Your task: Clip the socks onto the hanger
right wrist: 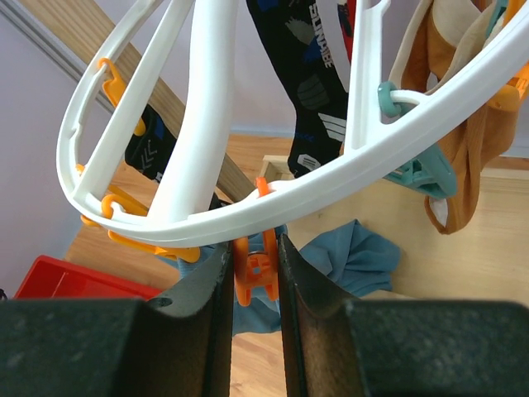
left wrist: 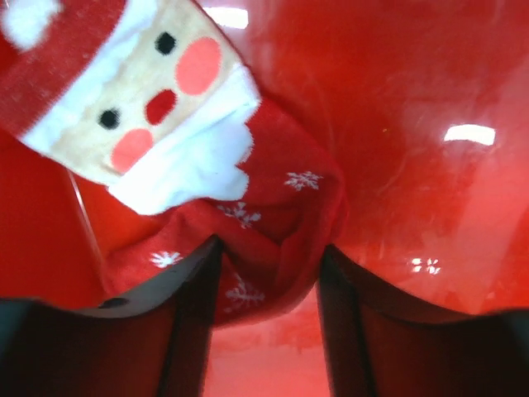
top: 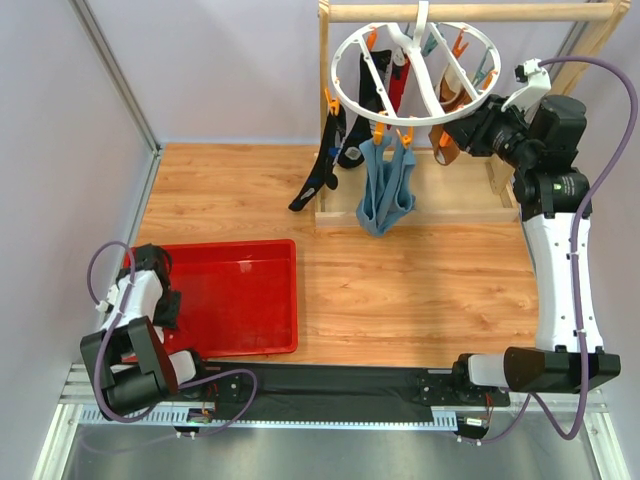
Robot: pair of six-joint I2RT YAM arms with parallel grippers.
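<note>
A red Santa sock with white snowflakes [left wrist: 186,141] lies in the red tray [top: 240,295]. My left gripper [top: 165,305] is down over it, its fingers part apart at the sock's folded red part; whether they grip it is unclear. The white hanger [top: 355,105] carries black socks [top: 325,150], blue socks [top: 385,195] and a tan sock [right wrist: 471,157] on clips. My right gripper is shut on an orange clip [right wrist: 254,266] at the hanger's rim.
The wooden stand [top: 500,12] holds the hanger at the back right. Bare table [top: 410,300] lies in front of it and right of the tray.
</note>
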